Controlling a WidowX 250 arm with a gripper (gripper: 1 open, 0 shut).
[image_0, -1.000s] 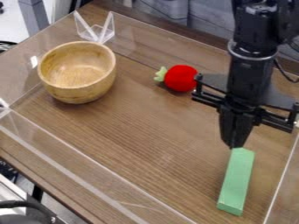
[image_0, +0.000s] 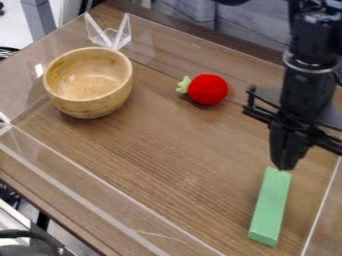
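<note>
My gripper (image_0: 278, 154) is a black arm reaching down from the top right, its dark tip pointing downward just above and behind a long light-green block (image_0: 269, 208) that lies on the wooden table at the lower right. The gripper looks shut, and I see nothing held in it.
A wooden bowl (image_0: 86, 80) sits at the upper left. A red tomato-like object (image_0: 209, 89) with a green top lies at the upper middle. The table (image_0: 134, 170) is clear in the middle and lower left.
The gripper has shifted slightly to the right, and its orientation has changed a little. The green block, bowl and red object look unmoved.
</note>
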